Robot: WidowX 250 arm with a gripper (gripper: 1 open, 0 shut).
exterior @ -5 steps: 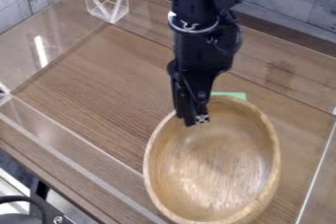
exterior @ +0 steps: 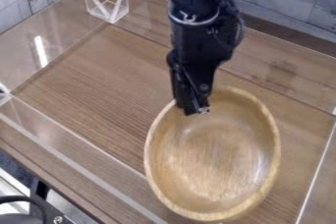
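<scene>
The black robot gripper [exterior: 192, 95] hangs down from the top centre, its tips at the upper left rim of a large tan oval bowl [exterior: 210, 159]. Whether the tips are closed on the rim cannot be made out. The bowl takes up the lower right of the view, and its inside looks empty.
A wooden tabletop [exterior: 92, 100] has free room on the left. A clear wire-like object [exterior: 108, 4] stands at the back left. Plank walls border the back, and a dark cable curves at the lower left.
The bowl has shifted since about a second ago. A small green item seen behind the bowl a second ago is no longer visible.
</scene>
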